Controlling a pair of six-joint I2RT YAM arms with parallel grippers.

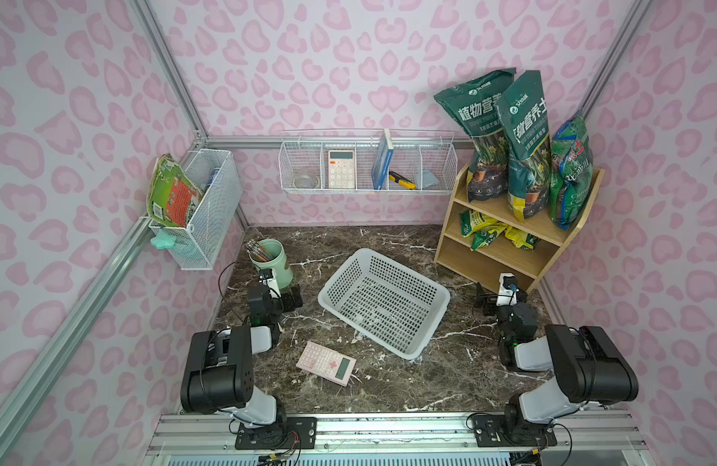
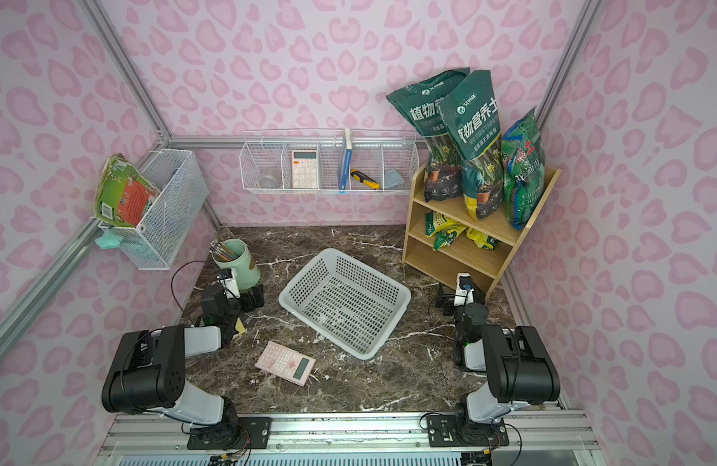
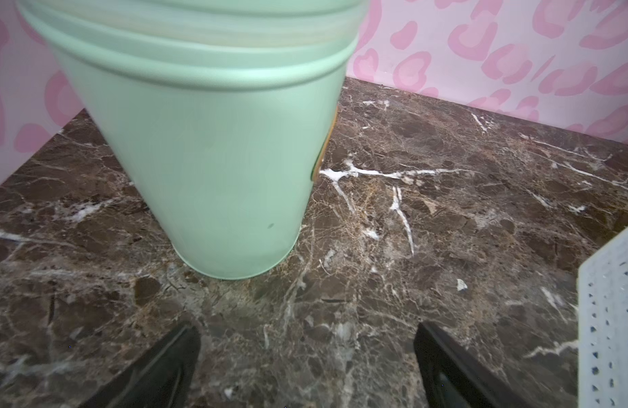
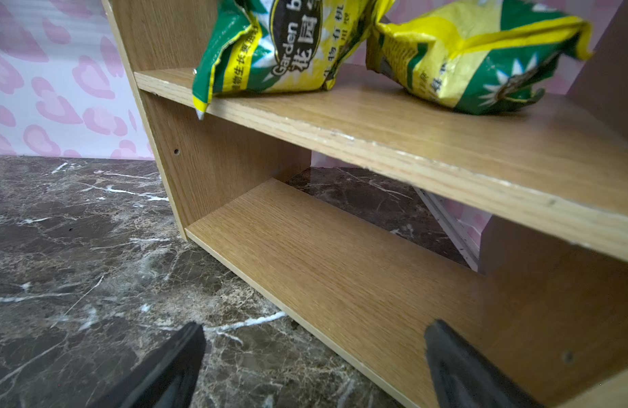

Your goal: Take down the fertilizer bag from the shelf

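Two large dark-green bags [image 1: 484,116] with Chinese print, plus a smaller green-and-blue bag [image 1: 570,171], stand on top of the wooden shelf [image 1: 529,268]. Small yellow-and-green bags lie on the middle board; the right wrist view shows a left bag [image 4: 280,47] reading "Garden" and a right bag [image 4: 474,54]. My right gripper is open and empty, low in front of the shelf's bottom compartment. On the far left, my left gripper is open and empty, facing the green bucket [image 3: 212,149].
A grey-white plastic basket [image 1: 434,314] occupies the middle of the marble table, with a pink calculator [image 1: 326,362] in front of it. Wire baskets hang at the back [image 1: 296,186] and the left wall [image 1: 218,209]. Bare table lies between basket and shelf.
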